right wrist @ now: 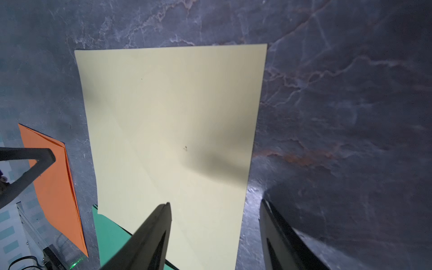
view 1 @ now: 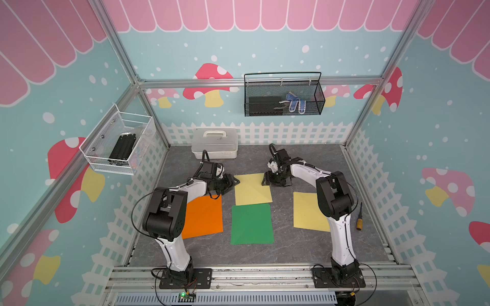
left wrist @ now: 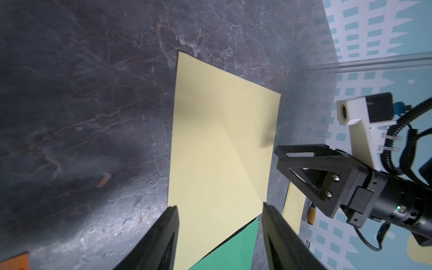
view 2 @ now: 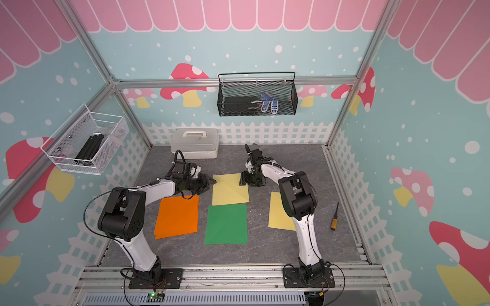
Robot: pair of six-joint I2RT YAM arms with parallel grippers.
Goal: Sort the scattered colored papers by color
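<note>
A yellow sheet lies flat on the dark table, just behind the green sheet. Left of it is the orange paper, whose edges show more than one layer. A second yellow sheet rests to the right, partly under my right arm. My left gripper is parted beside the middle yellow sheet's left edge, nothing held between its fingers. Over that sheet's right edge, my right gripper also stands parted, clear of the paper.
A white lidded box stands at the back left. Near the right wall lies a screwdriver with a yellow handle. A black wire basket hangs on the back wall, a white one on the left. The table's back right is clear.
</note>
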